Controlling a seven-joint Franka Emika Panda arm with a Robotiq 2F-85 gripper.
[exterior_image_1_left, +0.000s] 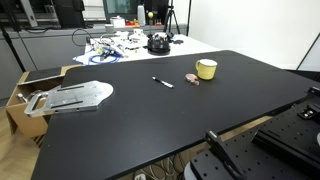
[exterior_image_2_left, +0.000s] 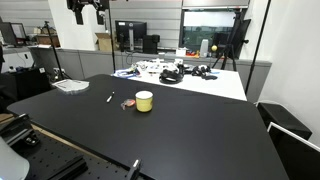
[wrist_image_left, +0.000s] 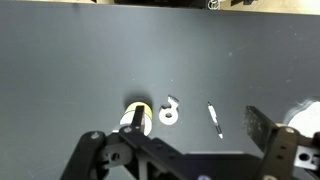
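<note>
Under my raised gripper, which stands open in the wrist view, lies the dark tabletop, with nothing between the fingers. A yellow cup is upright on the table; the wrist view shows it from above, partly hidden behind the left side of the gripper. Close beside the cup is a small pinkish item, which looks like a pale ring with a short piece touching it from above. A slim pen-like object lies apart from both.
A flat silver-grey metal plate-like piece rests toward the table's left side in exterior view 1. Cables and equipment clutter a surface behind the table. In exterior view 2, the table is bare to the right of the cup.
</note>
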